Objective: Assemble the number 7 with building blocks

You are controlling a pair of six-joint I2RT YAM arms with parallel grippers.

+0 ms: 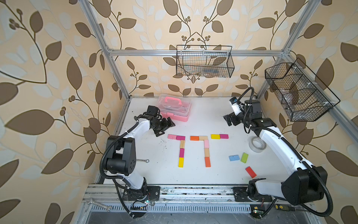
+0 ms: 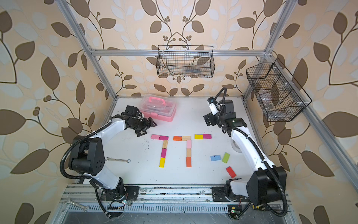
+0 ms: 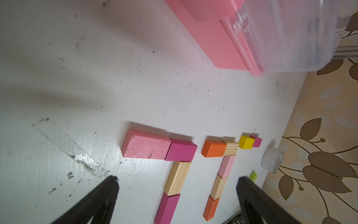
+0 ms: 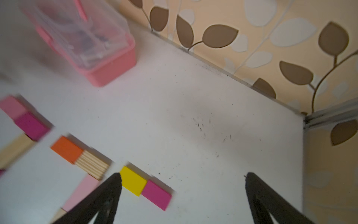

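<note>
Two 7-shaped rows of blocks lie flat on the table. The left one starts with a pink block (image 1: 172, 136) and a magenta block (image 1: 180, 137), then runs down to a yellow block (image 1: 181, 162). The middle one has an orange block (image 1: 194, 138) at its top and a second orange block (image 1: 207, 161) at its foot. Further right, a yellow block (image 4: 133, 180) and a magenta block (image 4: 157, 194) lie end to end. Loose blue (image 1: 234, 158), green (image 1: 244, 157) and red (image 1: 250, 171) blocks are at front right. My right gripper (image 1: 231, 120) is raised, open and empty. My left gripper (image 1: 164, 127), open and empty, hovers behind the pink block.
A pink box with a clear lid (image 1: 174, 107) stands at the back left, close to the left gripper. A tape roll (image 1: 257, 144) lies by the right arm, and a wrench (image 2: 118, 160) at the left. Back right is bare table.
</note>
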